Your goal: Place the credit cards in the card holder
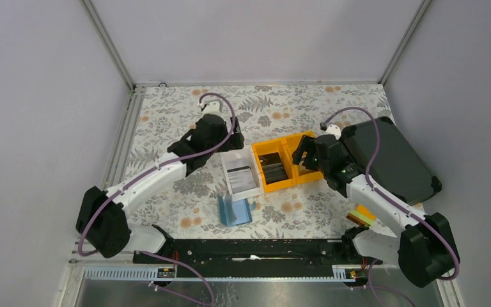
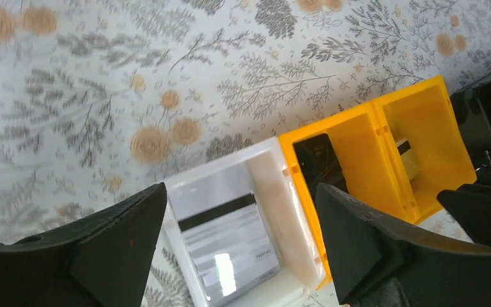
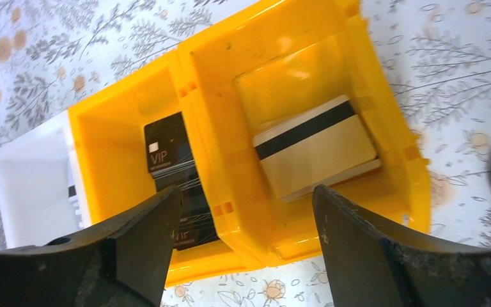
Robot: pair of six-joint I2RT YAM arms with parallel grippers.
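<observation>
The white bin (image 2: 275, 185) holds silver-grey cards (image 2: 230, 243) with a dark stripe. Beside it, one yellow bin (image 3: 112, 128) contains black cards (image 3: 169, 144), one marked VIP. In the other yellow bin (image 3: 230, 70) lies a stack of gold cards (image 3: 319, 144). Above the white bin my left gripper hangs open, its fingers wide apart and empty. My right gripper is over the yellow bins, fingers apart with nothing between them. In front of the white bin rests a blue folded holder (image 1: 234, 211); the wrist views do not show it.
A large dark case (image 1: 393, 160) occupies the right side, close to my right arm. Near the front right lies a yellow and brown item (image 1: 361, 215), partly hidden. Patterned table is bare at the back (image 1: 249, 102) and left.
</observation>
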